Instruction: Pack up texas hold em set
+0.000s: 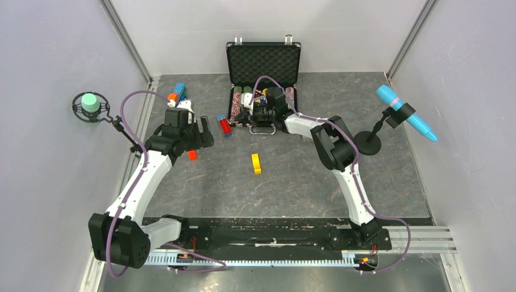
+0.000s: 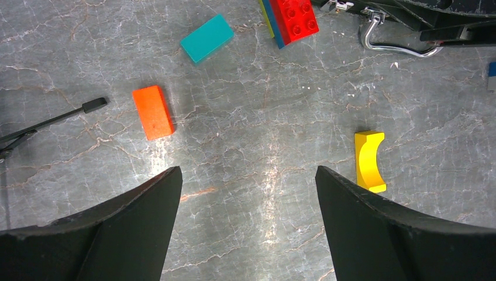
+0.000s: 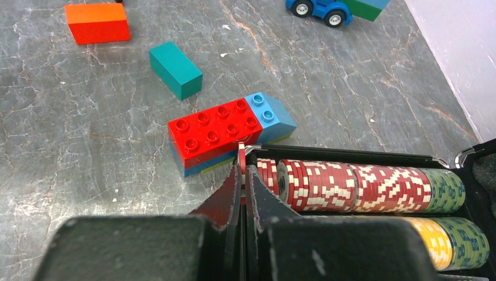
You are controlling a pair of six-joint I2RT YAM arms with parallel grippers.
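The open black case (image 1: pixel 264 61) stands at the back middle, lid up. Rows of red-and-white chips (image 3: pixel 319 184) fill its left slot, with a small gap near the front end; yellow and green chips (image 3: pixel 456 240) lie in the row beside. My right gripper is at the front left corner of the case, shut on a thin red chip (image 3: pixel 241 153) that stands edge-on between its fingertips. Over the left of the table my left gripper hangs open, only bare table between its fingers. The right arm covers part of the case from above.
A red-and-blue brick stack (image 3: pixel 213 137) stands right against the case's left front corner. Nearby lie a teal block (image 3: pixel 175 70) and an orange block (image 2: pixel 153 112). A yellow arch (image 1: pixel 256 163) lies in front of the case. The table's right front is clear.
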